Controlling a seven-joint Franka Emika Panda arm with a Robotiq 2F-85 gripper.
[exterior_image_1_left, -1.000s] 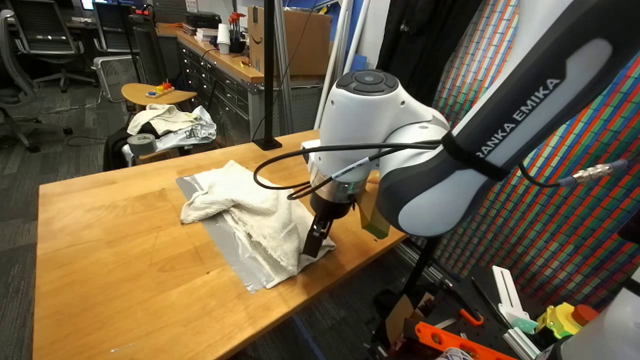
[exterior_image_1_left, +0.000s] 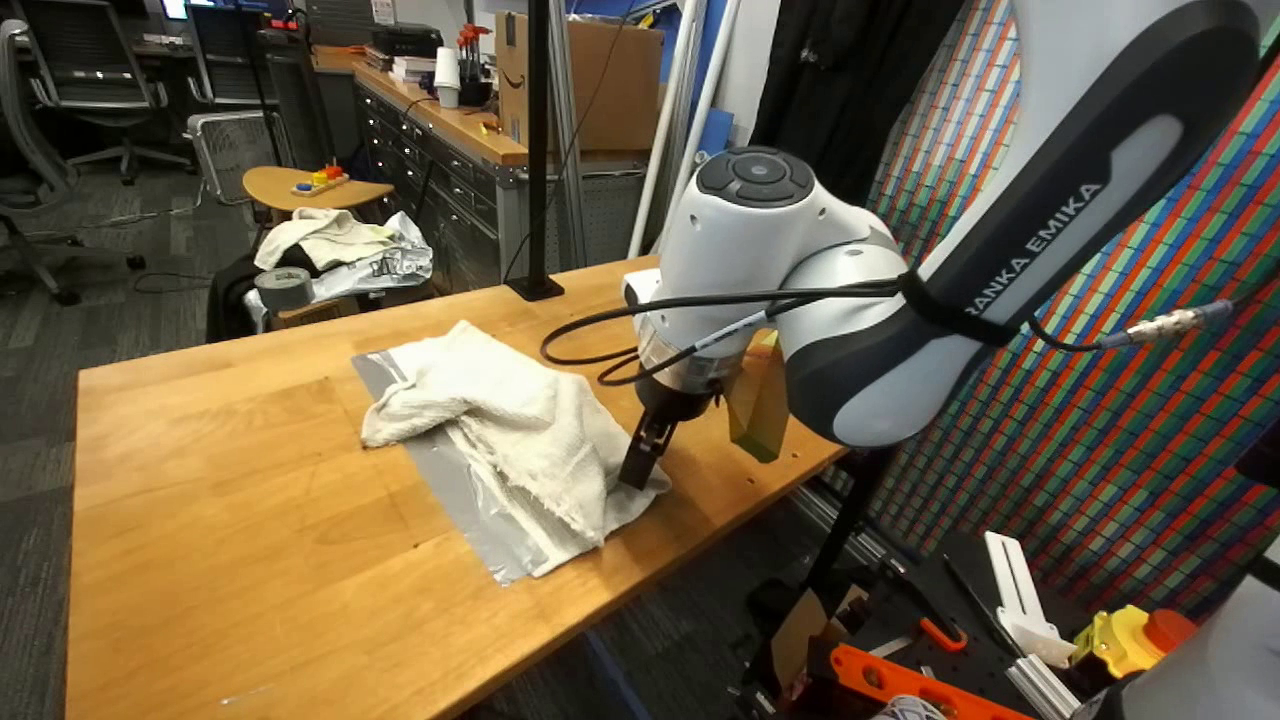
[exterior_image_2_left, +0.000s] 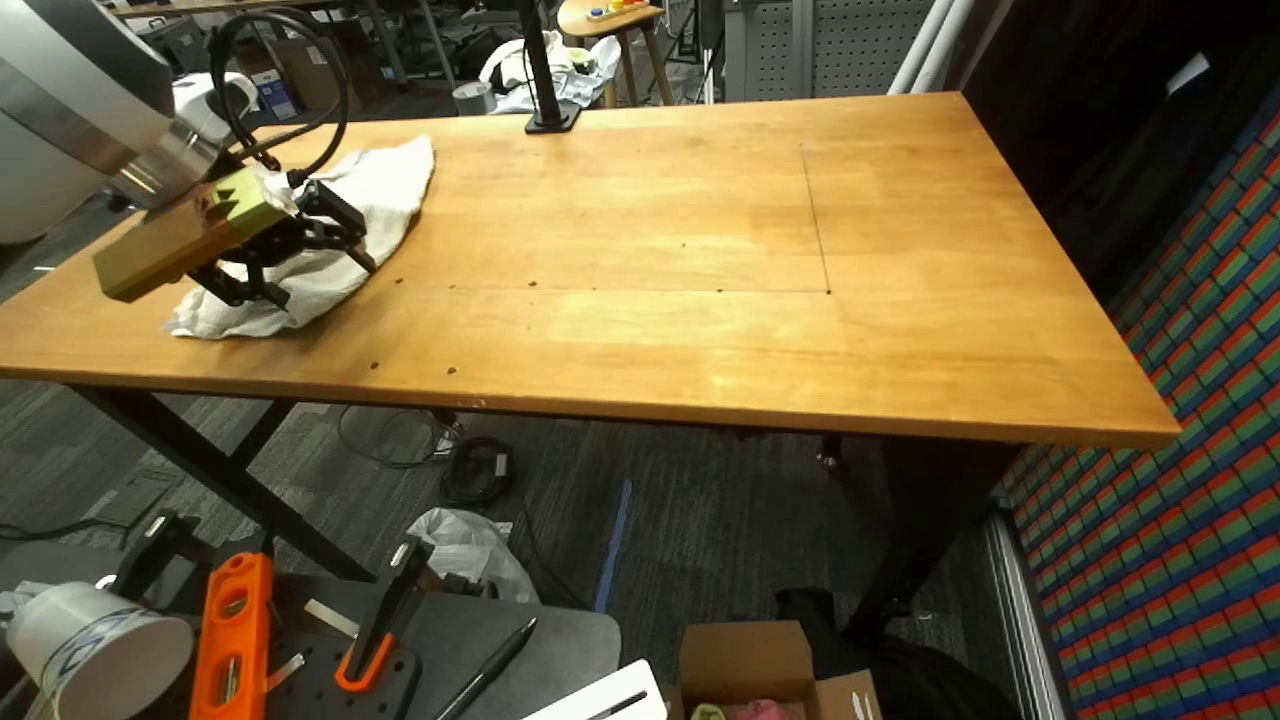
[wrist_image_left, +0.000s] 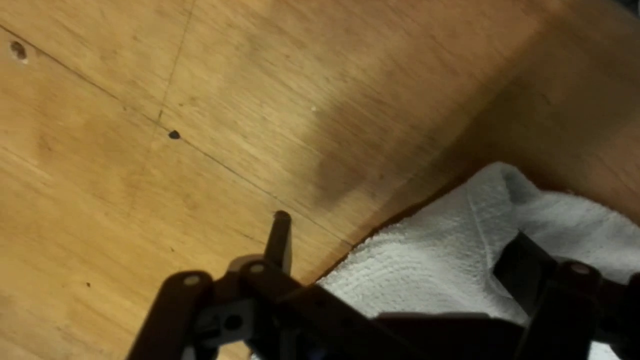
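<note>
A crumpled off-white towel (exterior_image_1_left: 516, 414) lies on the wooden table, partly over a grey sheet (exterior_image_1_left: 462, 498). My gripper (exterior_image_1_left: 639, 470) is low at the towel's right end, pointing down. In the wrist view the fingers stand wide apart: one finger (wrist_image_left: 279, 240) is over bare wood just beside the towel's edge, the other finger (wrist_image_left: 525, 270) is over or against the towel (wrist_image_left: 432, 258). Nothing is seen clamped between them. The second exterior view shows the gripper (exterior_image_2_left: 326, 276) spread above the towel (exterior_image_2_left: 402, 192); whether the fingertips touch it is unclear.
Most of the wooden table (exterior_image_2_left: 672, 240) is bare. A black post (exterior_image_1_left: 536, 180) rises from its back edge. The table's front edge runs close to the towel's right end. Beyond it, a side cart carries an orange level (exterior_image_1_left: 912, 684) and other tools.
My gripper has shifted slightly to the right and toward the back of the table, with the arm following. The towel and grey sheet look unmoved.
</note>
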